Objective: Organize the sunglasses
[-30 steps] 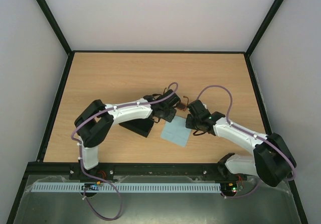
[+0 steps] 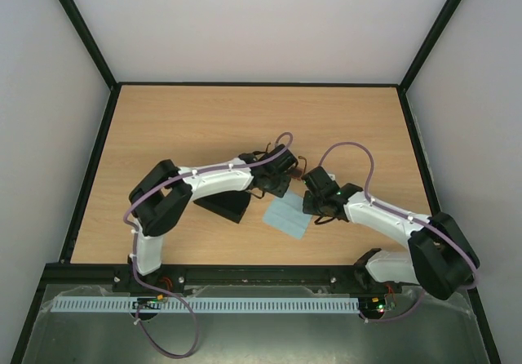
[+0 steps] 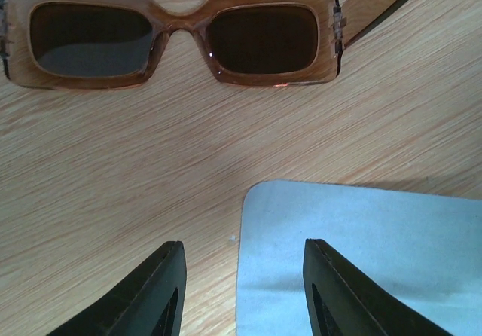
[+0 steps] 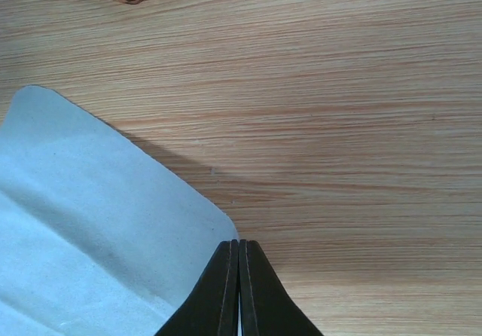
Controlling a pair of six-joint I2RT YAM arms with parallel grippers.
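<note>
Brown translucent sunglasses (image 3: 181, 35) lie on the table with both dark lenses facing up toward the left wrist camera, one temple stretching to the upper right. From above they are mostly covered by the left arm. Below them is a flat light-blue cloth (image 2: 287, 215). My left gripper is open over the cloth's rounded corner, nothing between its fingers. My right gripper is shut at another corner of the cloth (image 4: 98, 193); whether any fabric is pinched between its tips cannot be told.
A flat black case (image 2: 227, 206) lies left of the cloth, partly under the left arm. Both grippers are close together over the middle of the table (image 2: 196, 119). Bare wood stretches behind them and to the right.
My left gripper has shifted slightly right, covering more of the sunglasses from above. The right arm has barely moved, and the cloth lies almost where it was.
</note>
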